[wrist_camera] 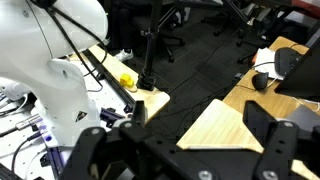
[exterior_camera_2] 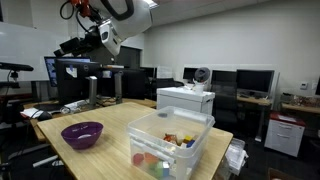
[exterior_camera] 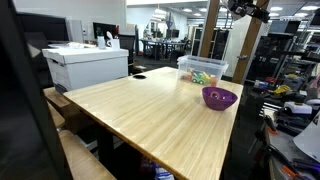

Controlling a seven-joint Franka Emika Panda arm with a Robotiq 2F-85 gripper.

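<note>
My gripper is open in the wrist view, its two dark fingers (wrist_camera: 138, 113) wide apart with nothing between them. It hangs high above the table's edge, at the upper left in exterior view 2 and the top right in exterior view 1. Well below it, a purple bowl (exterior_camera_2: 82, 135) rests on the wooden table (exterior_camera: 150, 103); a small pinkish thing (exterior_camera: 214, 95) shows inside. Farther along the table stands a clear plastic bin (exterior_camera_2: 172, 128) holding several small colourful items. The wrist view contains neither the bowl nor the bin.
A white cabinet (exterior_camera: 88, 68) stands beyond the table's far end. A small black object (exterior_camera: 139, 76) lies near that end. Much of the tabletop is bare. Desks with monitors (exterior_camera_2: 253, 81) fill the background.
</note>
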